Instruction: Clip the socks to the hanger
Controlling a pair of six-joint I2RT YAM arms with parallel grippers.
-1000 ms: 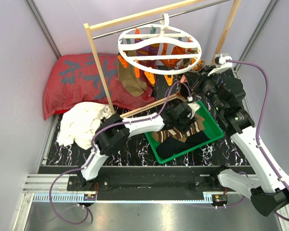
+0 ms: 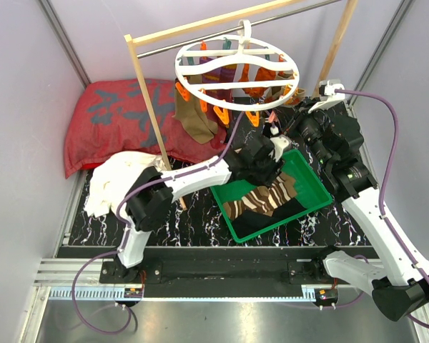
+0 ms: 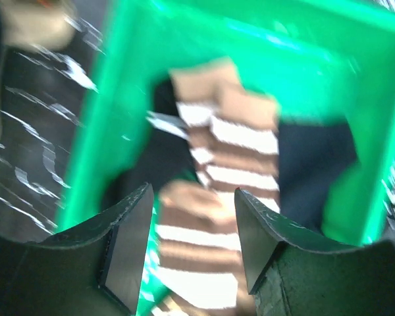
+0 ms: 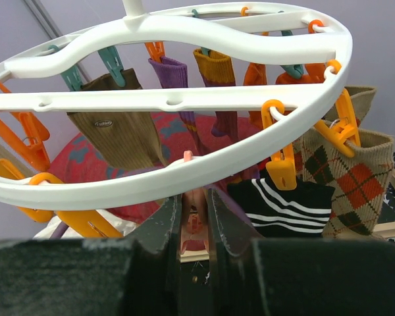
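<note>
Brown-and-white striped socks [image 2: 261, 196] lie with black socks [image 3: 316, 164] in the green tub [image 2: 311, 182]. My left gripper [image 2: 272, 168] is over the tub, its fingers apart above the striped socks [image 3: 210, 237] with nothing visibly held. My right gripper [image 2: 286, 118] is up at the front rim of the white hanger ring [image 4: 263, 145], shut on a pink clip [image 4: 194, 217]. Socks in several colours hang from orange and teal clips, among them argyle [image 4: 362, 184] and black-striped ones [image 4: 283, 217].
A wooden stand [image 2: 150, 107] holds the hanger. A red cushion [image 2: 107, 128] lies at back left, a white cloth [image 2: 121, 179] at left. The tub sits on a dark marble surface.
My left gripper has risen from down among the socks and shifted slightly, leaving them more in view. The right arm has not visibly moved.
</note>
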